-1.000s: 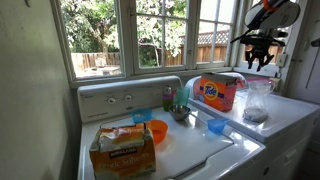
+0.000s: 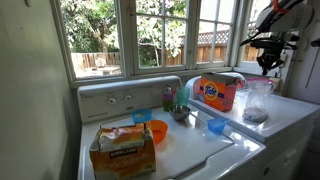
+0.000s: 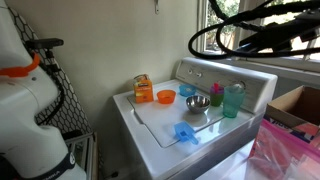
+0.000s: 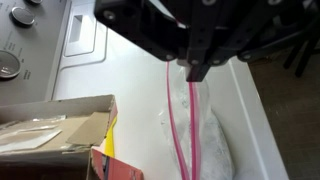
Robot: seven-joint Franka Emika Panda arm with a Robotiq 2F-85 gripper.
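High at the right in exterior view 1, my gripper hangs above a clear plastic bag that stands open on the white top. Looking down in the wrist view, the gripper is shut, its dark fingertips close together above the pink-edged bag. Nothing clearly shows between the fingers; whether they touch the bag's rim, I cannot tell. Something pale lies in the bag's bottom. In exterior view 2 the bag is at the lower right, and the dark gripper shows at the upper right there.
An orange Tide box stands close beside the bag, its open cardboard top near the gripper. Farther left are a metal bowl, a green cup, blue and orange bowls, and a Kirkland bag. Windows rise behind.
Over the last second my gripper has moved a little to the right and lower in exterior view 1. The bag, box and bowls look unmoved.
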